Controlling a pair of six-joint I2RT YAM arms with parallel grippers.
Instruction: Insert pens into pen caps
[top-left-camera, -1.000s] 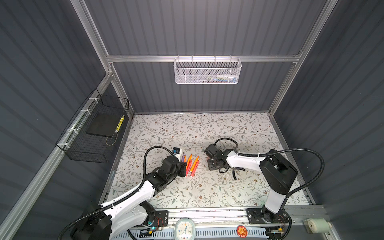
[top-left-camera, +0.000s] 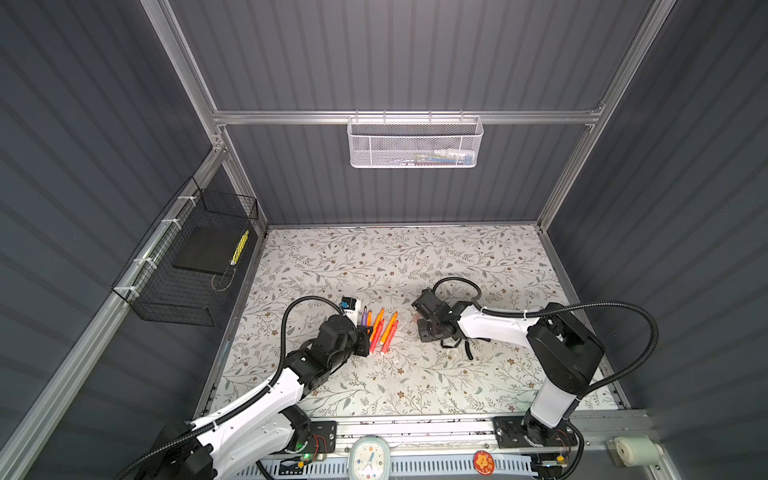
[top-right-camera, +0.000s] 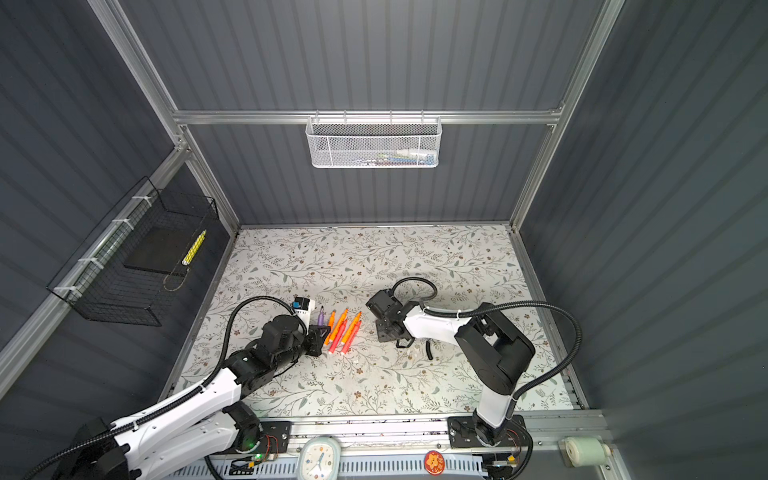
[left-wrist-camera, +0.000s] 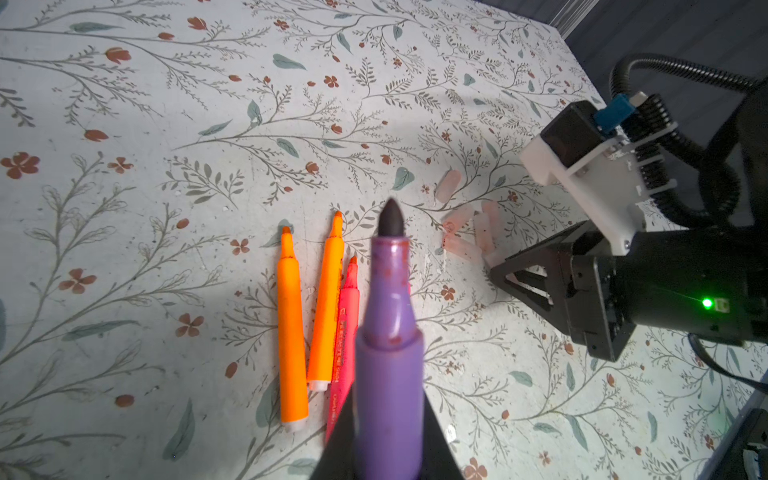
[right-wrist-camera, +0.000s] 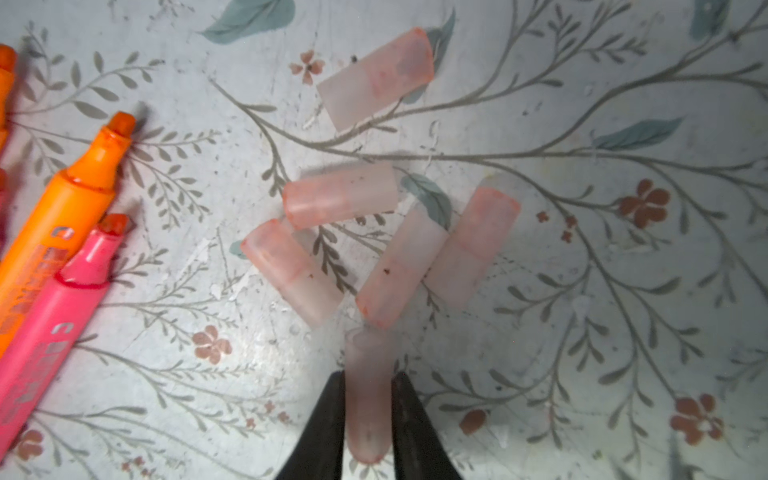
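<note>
An uncapped purple marker (left-wrist-camera: 390, 384), its dark nib pointing away, is clamped in my left gripper. In the right wrist view, a pale translucent cap (right-wrist-camera: 369, 412) lies between the fingers of my right gripper. Those fingers (right-wrist-camera: 326, 420) stand close along both its sides; whether they press on it I cannot tell. Several more translucent caps with orange-pink ends are scattered just beyond. To their left lie uncapped orange markers (left-wrist-camera: 291, 336) and pink markers (right-wrist-camera: 52, 344), side by side.
Beside the right gripper lies a small black curved item (top-right-camera: 429, 350). A white mesh basket (top-left-camera: 415, 152) hangs on the back wall and a black wire basket (top-left-camera: 172, 308) on the left wall. Most of the patterned tabletop (top-left-camera: 336, 256) behind the arms is clear.
Over the last second my left gripper, with the purple marker, has shifted slightly left. My right arm has moved a little to the right.
</note>
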